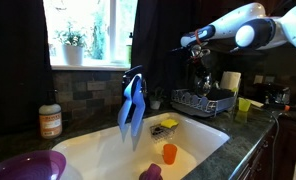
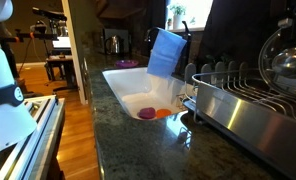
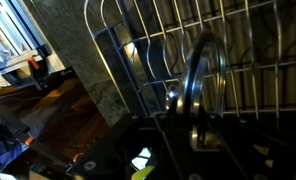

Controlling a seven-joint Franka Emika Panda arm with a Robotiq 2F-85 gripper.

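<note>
A round, clear lid with a shiny metal rim (image 2: 291,62) is upright above the dish rack (image 2: 253,112) at the right of exterior view 2. In the wrist view the lid (image 3: 196,75) appears nearly edge-on over the rack's wires (image 3: 263,65). My gripper is shut on the lid, its dark fingers close against the near end of the rim. Exterior view 1 shows the arm (image 1: 223,28) reaching in from the upper right, with the lid dark and hard to make out. Whether the lid's lower edge touches the wires cannot be told.
A white sink (image 1: 118,155) holds an orange cup (image 1: 169,153) and a purple item (image 1: 151,172). A blue cloth (image 1: 132,105) hangs at the faucet. Beside the rack stands a yellow-green cup (image 1: 243,104). The dark counter (image 2: 158,150) in front is clear.
</note>
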